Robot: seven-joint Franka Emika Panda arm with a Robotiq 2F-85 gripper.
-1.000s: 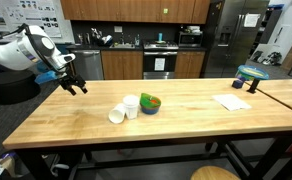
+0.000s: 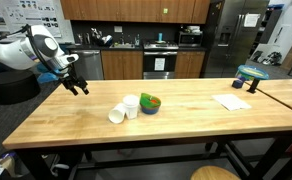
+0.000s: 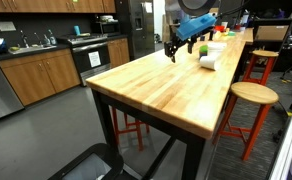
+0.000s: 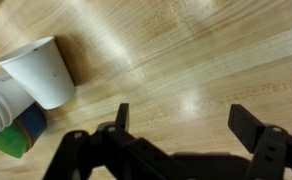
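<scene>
My gripper point(image 2: 80, 86) hangs over the left part of the wooden table, open, with only bare wood between its fingers in the wrist view. A white cup point(image 2: 117, 115) lies on its side on the table; the wrist view has a white cup point(image 4: 41, 72) at upper left, apart from the fingers. Beside it, a second white cup point(image 2: 132, 104) stands against a bowl point(image 2: 150, 104) with green and red in it. In the wrist view the bowl's edge point(image 4: 32, 121) is partly cut off at the left.
A white sheet point(image 2: 231, 102) lies on the right side of the table, and a round container point(image 2: 249, 75) sits farther back. Between the bowl and the sheet the tabletop point(image 2: 191, 105) is clear. Stools point(image 3: 254, 94) stand by the table's edge.
The arm's upper links look slightly shifted, while the gripper stays over nearly the same spot. The cups and bowl have not moved.
</scene>
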